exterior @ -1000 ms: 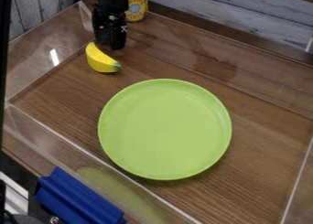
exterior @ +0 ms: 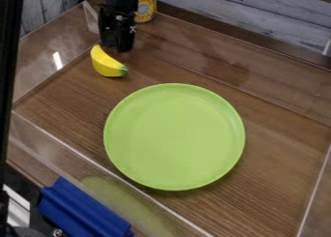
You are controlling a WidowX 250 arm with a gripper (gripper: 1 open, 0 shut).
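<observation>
My black gripper (exterior: pixel 116 36) hangs at the top left of the camera view, just above and behind a yellow banana (exterior: pixel 107 65) lying on the wooden surface. The gripper is dark against a dark background, so its fingers are hard to make out; nothing shows held in it. A large green plate (exterior: pixel 175 136) lies in the middle, to the lower right of the banana, clear of it.
A yellow-labelled can (exterior: pixel 146 5) stands at the back, beside the gripper. A blue ridged object (exterior: pixel 84 210) sits outside the clear front wall at the lower left. The wooden surface right of the banana and behind the plate is free.
</observation>
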